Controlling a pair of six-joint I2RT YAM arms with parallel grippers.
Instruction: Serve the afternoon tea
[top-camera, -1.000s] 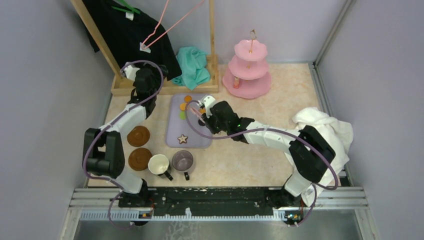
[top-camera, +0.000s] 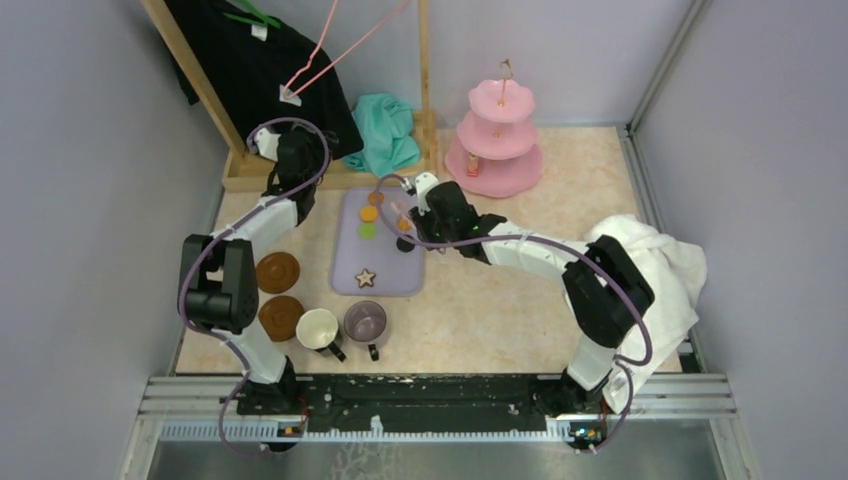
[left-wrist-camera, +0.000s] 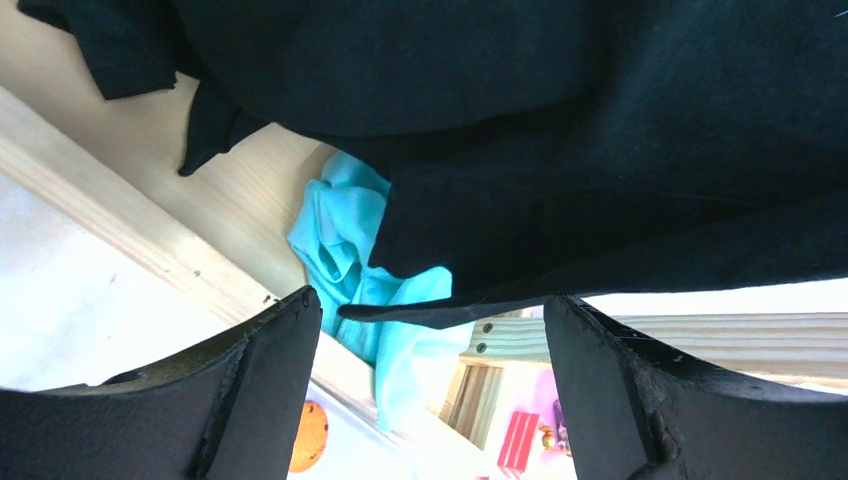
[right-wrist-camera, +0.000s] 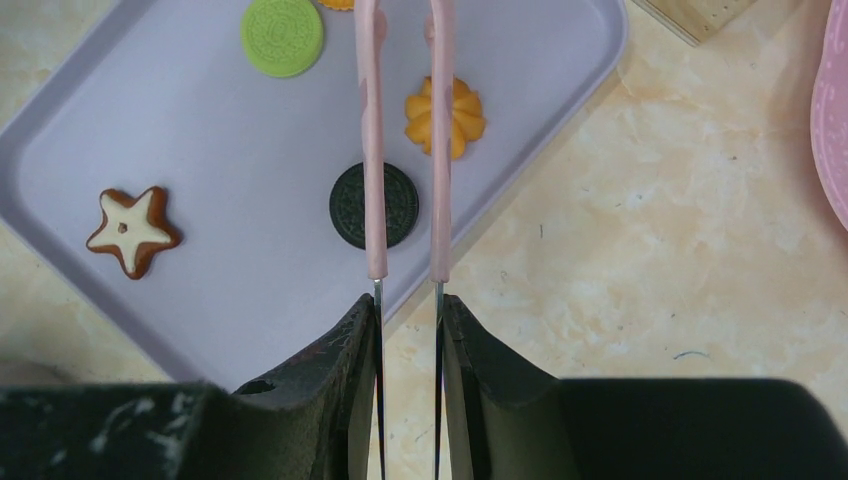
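Note:
My right gripper, part open with pink-tipped tongs, hangs over the lavender tray (top-camera: 350, 250). Below it are a yellow flower biscuit (right-wrist-camera: 467, 125) and a dark biscuit (right-wrist-camera: 350, 215); a green biscuit (right-wrist-camera: 280, 35) and star cookie (right-wrist-camera: 133, 225) lie left. My left gripper stands part open in front of the hanging black cloth (left-wrist-camera: 600, 120), with nothing visible held. The pink three-tier stand (top-camera: 495, 176) is at the back right. Two mugs (top-camera: 318, 328) and brown saucers (top-camera: 278, 272) sit at front left.
A wooden frame (top-camera: 424, 60) with turquoise cloth (top-camera: 385, 140) is at the back left. A white towel (top-camera: 660, 280) lies at the right. The table's middle right is clear.
My right arm has moved toward the back of the table over the tray. The left arm has shifted slightly toward the back right.

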